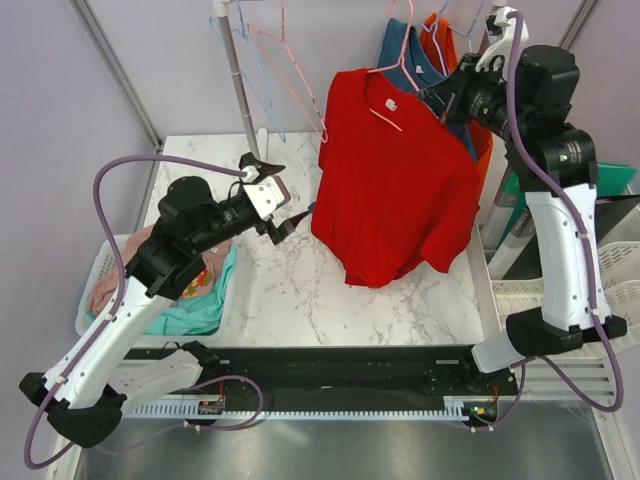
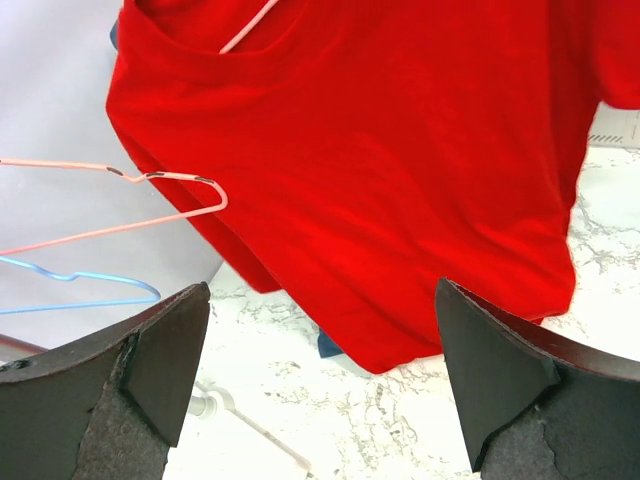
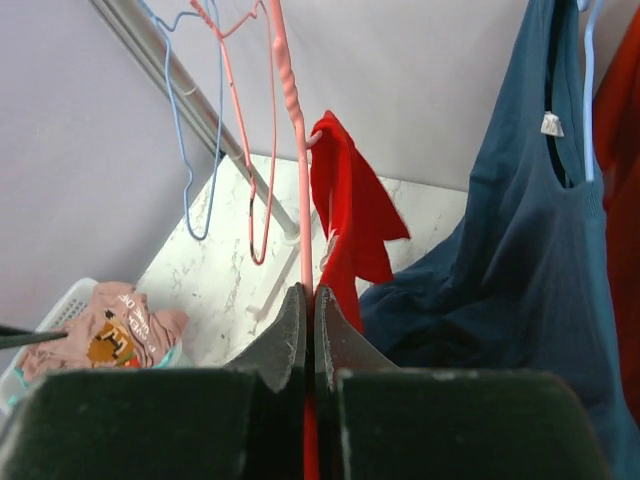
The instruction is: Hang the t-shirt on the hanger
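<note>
The red t-shirt (image 1: 395, 190) hangs upright on a pink hanger (image 1: 405, 45) at the rail's right part, in front of a blue garment (image 3: 520, 260). In the right wrist view my right gripper is shut on the pink hanger's wire. My left gripper (image 1: 295, 215) is open, left of the shirt; in the left wrist view the red fabric lies beyond its empty fingers (image 2: 530, 390).
Empty blue and pink hangers (image 1: 290, 60) hang at the back left. A basket of clothes (image 1: 180, 300) stands at left, white crates (image 1: 510, 300) at right. The marble table (image 1: 280, 310) is clear below the shirt.
</note>
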